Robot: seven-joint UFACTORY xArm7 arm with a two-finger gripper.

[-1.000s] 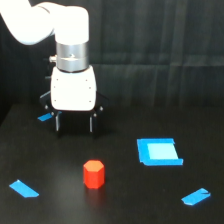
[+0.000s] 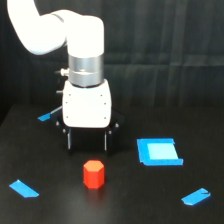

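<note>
A red six-sided block (image 2: 94,175) sits on the black table near the front, left of centre. Above and slightly behind it in the picture hangs my gripper (image 2: 88,147), pointing down. Its dark fingers stand well apart, and nothing shows between them. The block appears clear of the fingertips, though the exact height of the gripper above the table is hard to judge.
To the right lies a blue-bordered square (image 2: 148,163) with a pale centre. Strips of blue tape lie at front left (image 2: 24,188), front right (image 2: 196,197) and behind the gripper (image 2: 45,117). Bare table separates the block from the square.
My gripper has shifted right and lower in the picture, closer to the red block. Its fingers remain apart, and the block and blue square have not moved.
</note>
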